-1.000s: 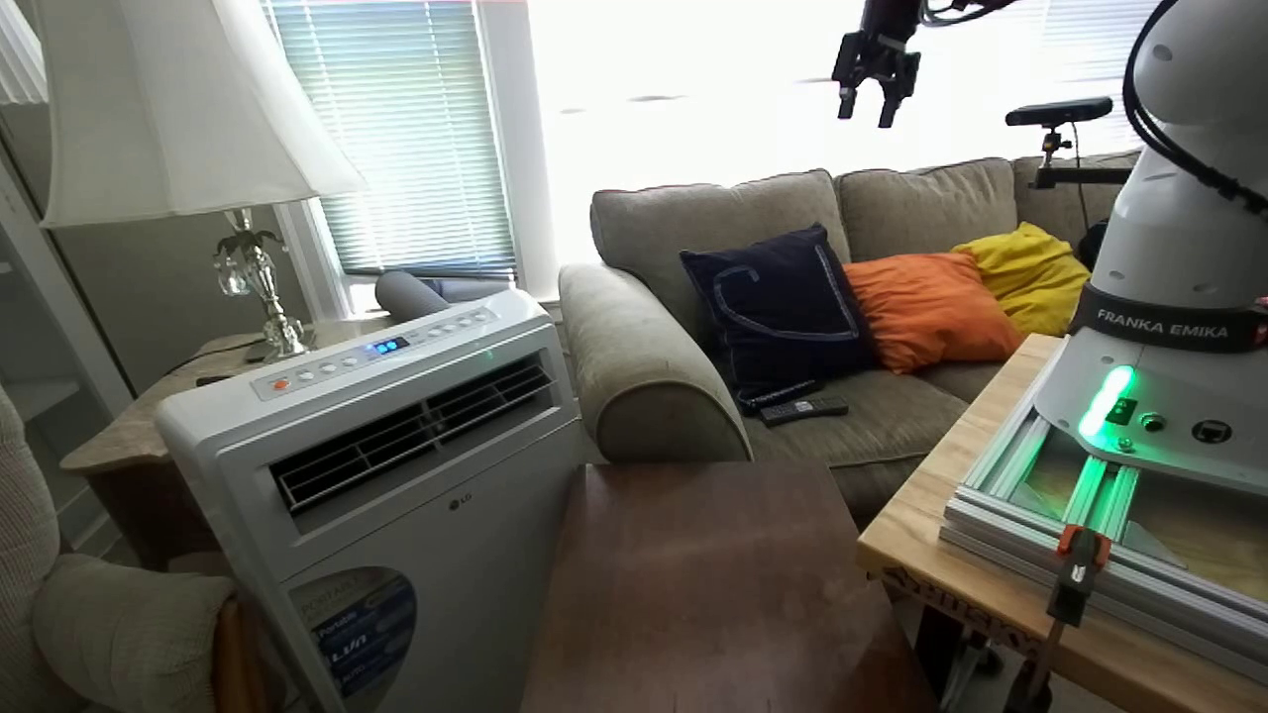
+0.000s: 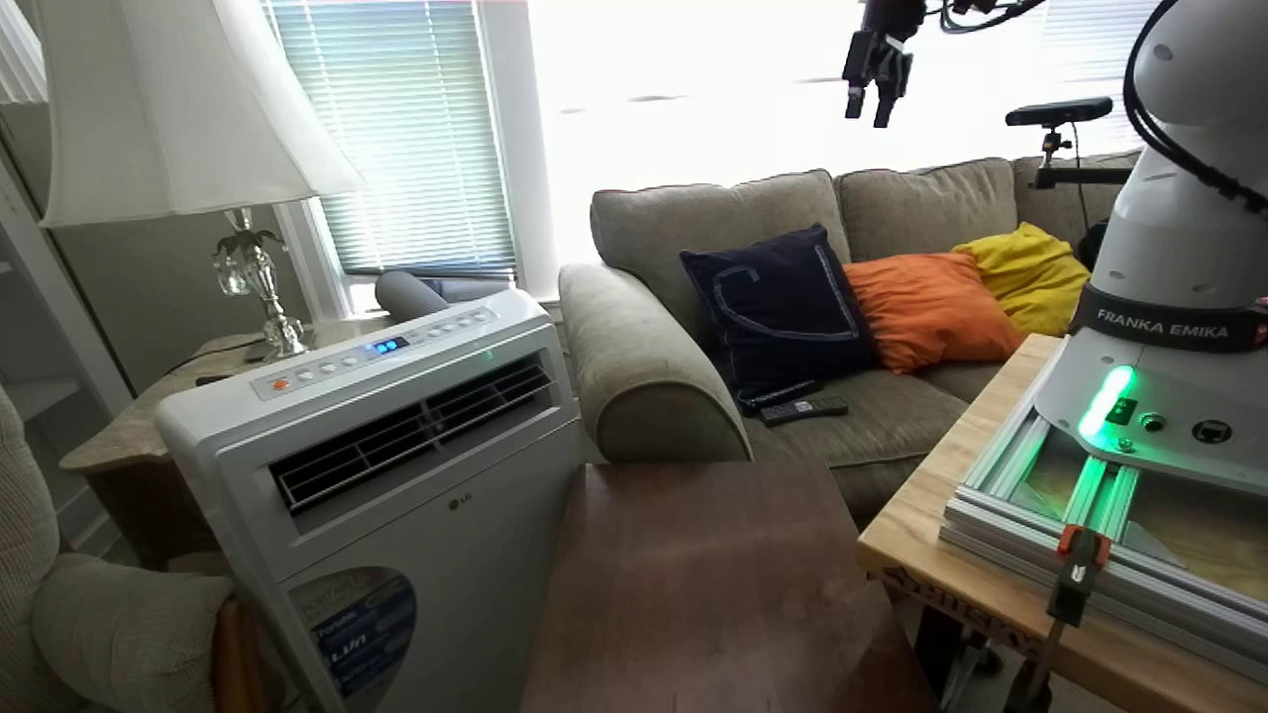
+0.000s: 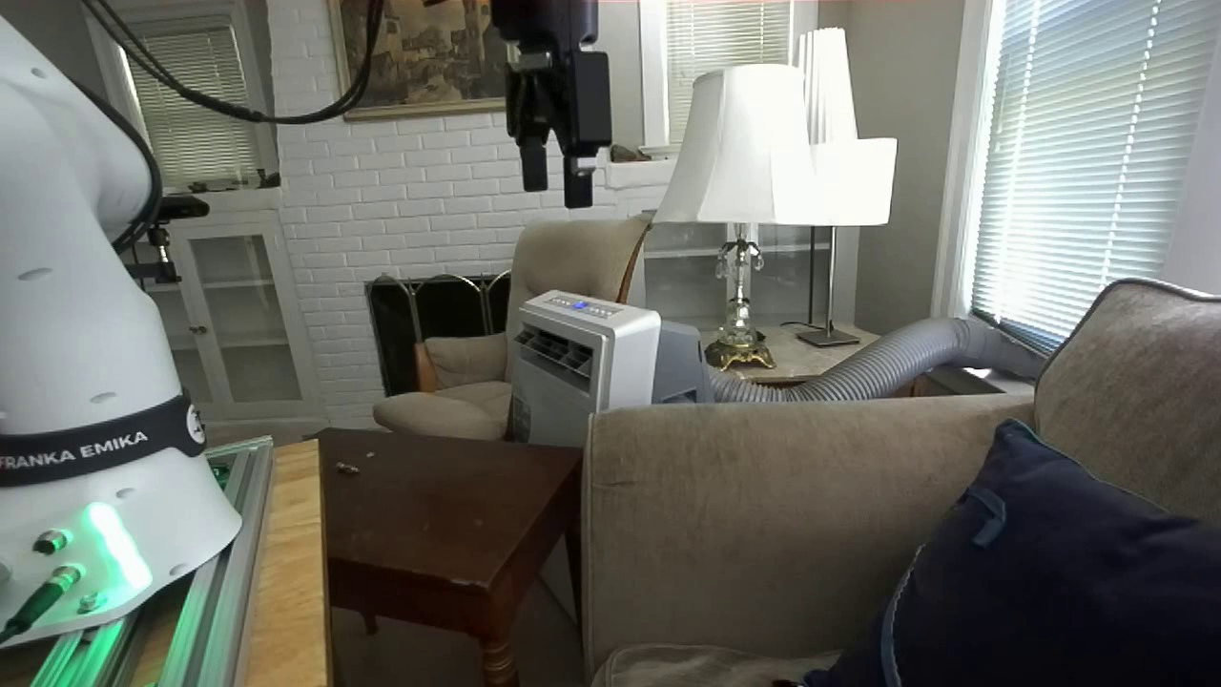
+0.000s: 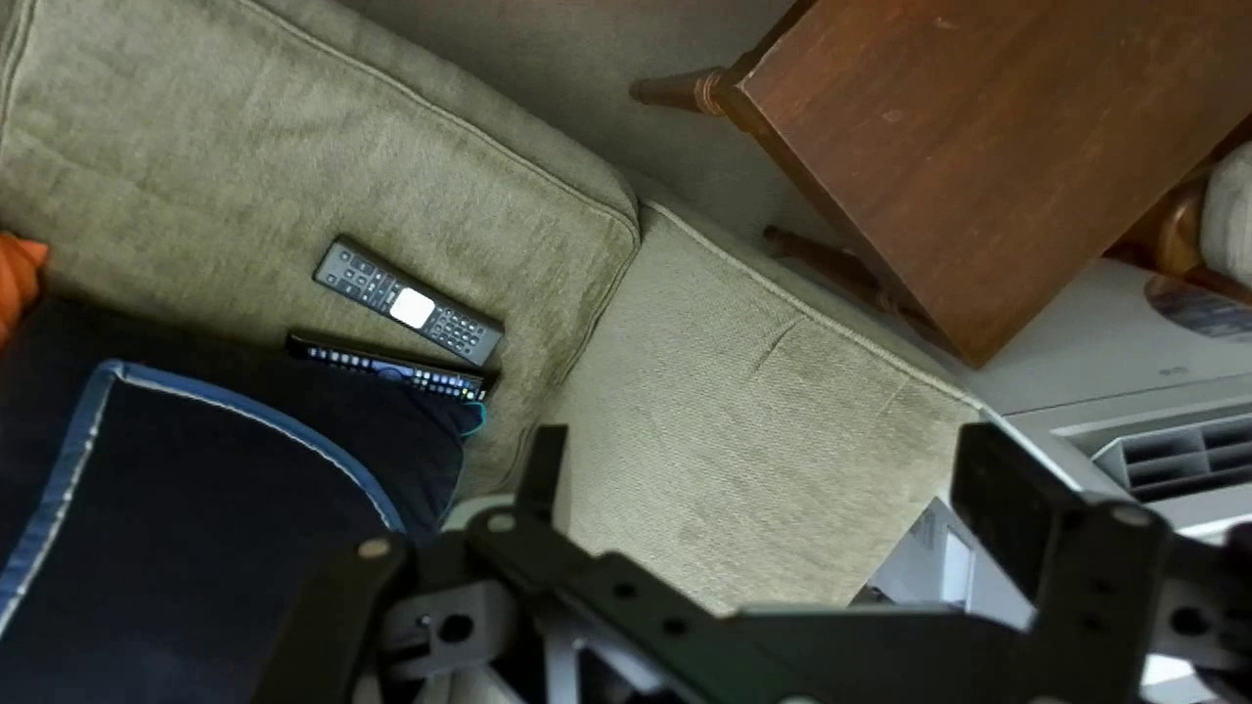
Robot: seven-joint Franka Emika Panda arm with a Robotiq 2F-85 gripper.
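Note:
High above the sofa, my gripper stands open, with its fingers pointing down and nothing between them. From the other side, the gripper hangs in the air before the white brick wall. Two remotes lie on the sofa seat: a dark grey remote with a pale square in its middle, and a slimmer black remote partly against the navy pillow. In the wrist view, the fingers of my gripper straddle the sofa's arm, well above it. Both remotes are off to the left of the fingers there.
Orange and yellow pillows rest farther along the sofa. A bare brown table stands before its arm, beside a white LG air conditioner. A lamp stands behind. The space around my gripper is free.
The gripper has turned slightly, and its fingertips look closer together in exterior view 1. The sofa, pillows and remotes have stayed put.

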